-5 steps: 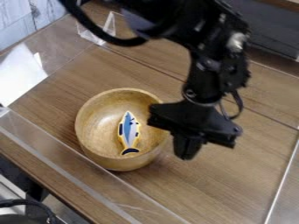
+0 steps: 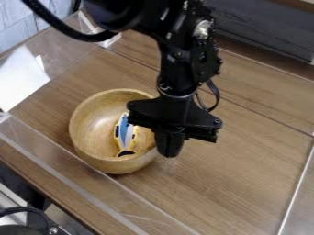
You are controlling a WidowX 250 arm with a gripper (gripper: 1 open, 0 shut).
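A wooden bowl [image 2: 95, 123] sits on the wooden table, holding a toy fish [image 2: 124, 136] painted blue, white, yellow and dark. My black gripper [image 2: 170, 147] hangs at the bowl's right rim, partly in front of it, fingertips pointing down. The fingers look shut, with nothing visible between them. Whether they touch the rim cannot be told.
The wooden table [image 2: 233, 174] is clear to the right and behind the arm. Clear plastic edging runs along the left front. A white sheet [image 2: 17, 77] lies at the upper left, and cables show at the lower left corner.
The arm has moved left, from beside the bowl to over its right rim. The bowl appears shifted slightly left, with the fish still in it.
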